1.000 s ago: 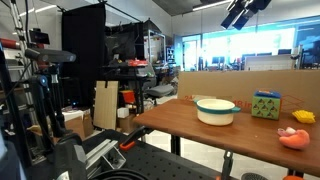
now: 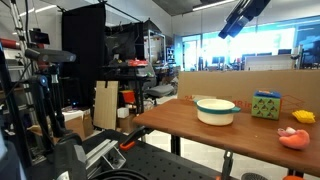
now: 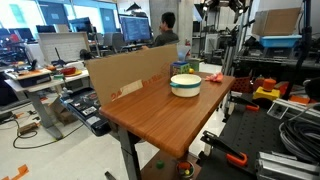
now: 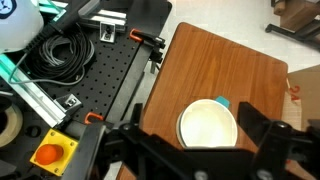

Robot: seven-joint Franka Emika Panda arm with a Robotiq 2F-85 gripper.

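A white bowl [image 2: 215, 111] with a teal band stands upright on the wooden table [image 2: 185, 119]; exterior view 2 shows the same bowl [image 3: 185, 86] near the table's middle. From above, its round white inside [image 4: 208, 125] looks empty, and a bit of teal shows past its far rim. High over the table, well clear of everything on it, hangs my gripper [image 2: 231, 29]. In the wrist view the gripper is open, its dark fingers wide apart at the lower edge, with only the bowl far below between them.
A blue-and-green block [image 2: 266, 105], a pink object [image 2: 294, 138] and a yellow object [image 2: 303, 117] are on the table's right part in exterior view 1. A cardboard panel [image 3: 125, 80] lines one long side. Bare wood [image 3: 165, 115] lies on the bowl's other side.
My gripper has come down slightly and shifted a little left in exterior view 1. The bowl and the other objects have stayed in place.
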